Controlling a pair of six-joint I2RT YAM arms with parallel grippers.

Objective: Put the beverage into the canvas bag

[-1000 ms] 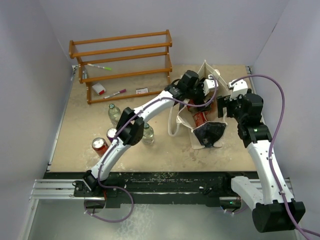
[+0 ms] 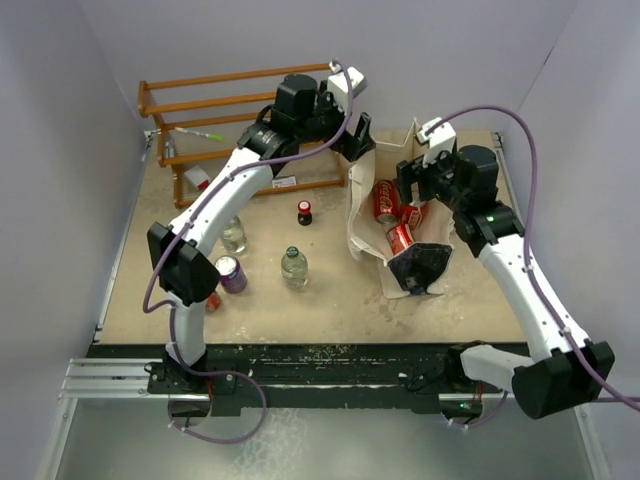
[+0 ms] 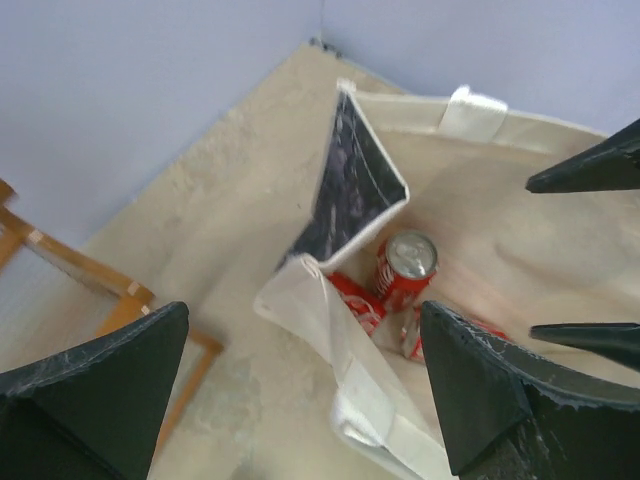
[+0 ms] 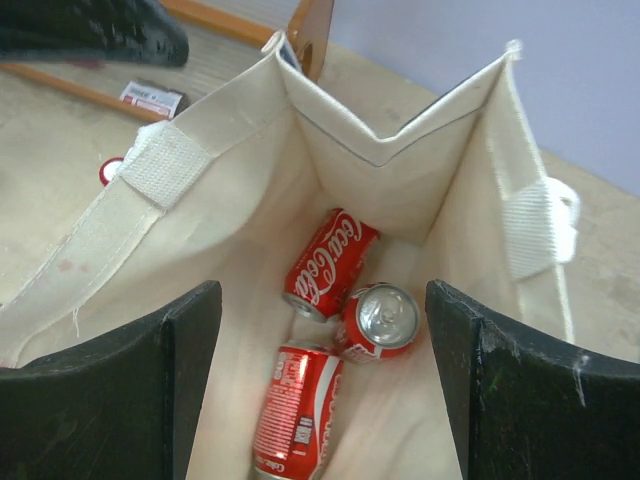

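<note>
The cream canvas bag (image 2: 361, 225) stands open at the right of the table, holding three red Coca-Cola cans (image 4: 330, 262). My left gripper (image 2: 355, 135) is open above the bag's back left rim, nothing between its fingers. My right gripper (image 2: 416, 176) is over the bag, part open with nothing between its fingers; the cans show below it in the right wrist view. Left on the table are a green-capped bottle (image 2: 294, 267), a small red-capped bottle (image 2: 304, 212), a purple can (image 2: 231, 274) and another clear bottle (image 2: 234, 236).
A wooden rack (image 2: 234, 73) with pens stands at the back left. A red can (image 2: 212, 302) is partly hidden by the left arm. The table front centre is clear.
My left gripper has risen out of the bag and moved toward the back left, uncovering the cans. My right gripper has moved left over the bag.
</note>
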